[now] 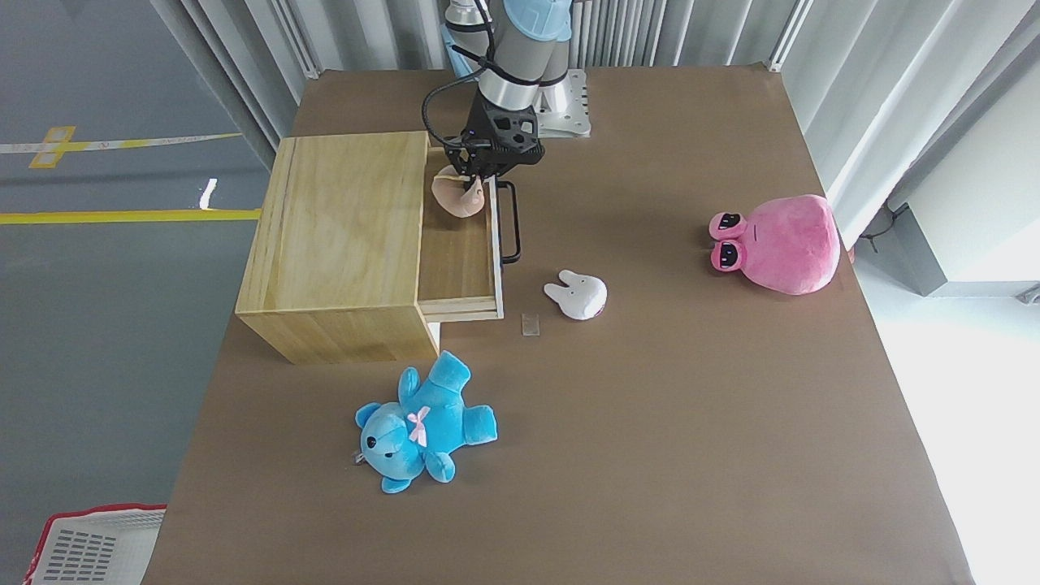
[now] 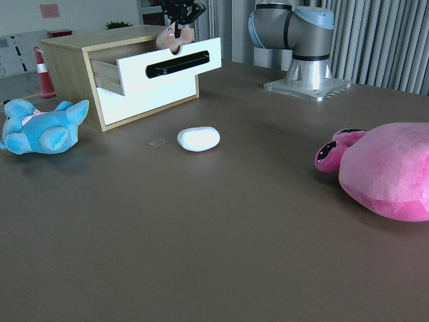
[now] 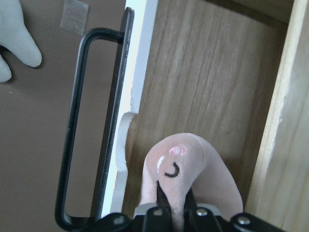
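My gripper (image 1: 468,175) is shut on a small pink plush toy (image 1: 456,200), held over the open drawer of the wooden cabinet (image 1: 341,224). The wrist view shows the toy (image 3: 178,164), with a stitched face, pinched between dark fingertips beside the drawer's white front (image 3: 135,58) and its black handle. In the left view the toy (image 2: 173,39) is at the height of the drawer front's top. The drawer's wooden floor (image 3: 207,82) is bare where visible.
A white bunny plush (image 1: 578,296) lies right of the cabinet, a blue bear (image 1: 434,424) in front of it, a pink plush (image 1: 780,244) at the table's right. The front right of the table (image 1: 682,409) is clear.
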